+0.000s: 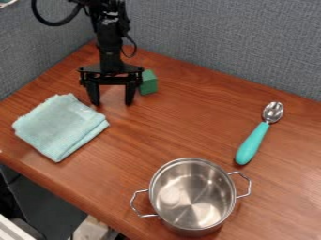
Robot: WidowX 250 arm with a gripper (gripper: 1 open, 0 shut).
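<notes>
My black gripper (111, 92) is low over the wooden table at the back left, fingers pointing down; whether anything is between them is hard to tell. A green block (148, 82) sits just right of it, partly behind it. A folded pale blue cloth (59, 127) lies at the left, a little in front of the gripper. A steel pot (192, 195) with two handles stands at the front, and a spoon with a teal handle (253, 141) lies at the right.
The middle of the wooden table (182, 122) is clear. Grey padded walls border the back and left. A white object sits at the front left corner.
</notes>
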